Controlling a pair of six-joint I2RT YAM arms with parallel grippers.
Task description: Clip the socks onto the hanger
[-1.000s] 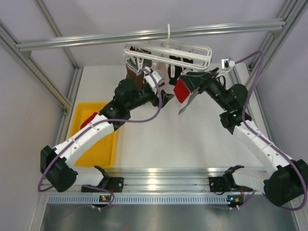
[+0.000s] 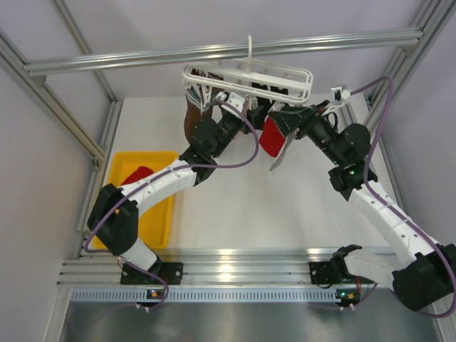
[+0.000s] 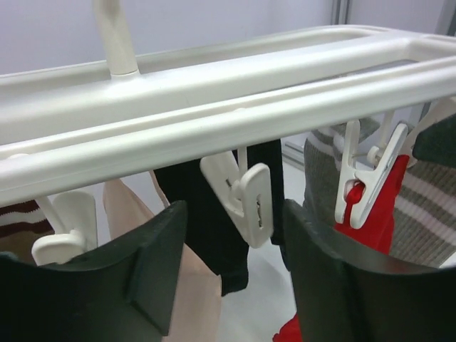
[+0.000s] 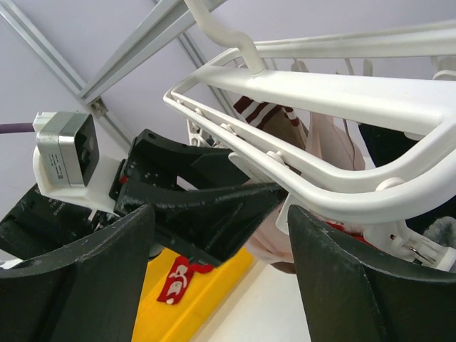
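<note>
The white hanger [image 2: 249,78] hangs from the rail with several socks under it. In the left wrist view, my left gripper is open, its fingers on either side of and below a white clip [image 3: 255,203]. Behind that clip hangs black cloth [image 3: 206,214]. A red sock [image 3: 374,228] is in another clip [image 3: 367,178] to the right, with a striped grey sock [image 3: 431,206] behind. At the hanger's right end, my right gripper stands open; no sock shows between its fingers. The left gripper's dark body [image 4: 199,206] is seen beyond them.
A yellow bin [image 2: 153,221] with a red item [image 2: 137,175] sits at the left. The metal rail [image 2: 157,58] crosses above. Both grippers are close together under the hanger. The white table [image 2: 228,214] is clear in the middle.
My left gripper has moved up and right to the hanger's underside. The right gripper has shifted only slightly. The hanger and the red and grey socks have hardly moved.
</note>
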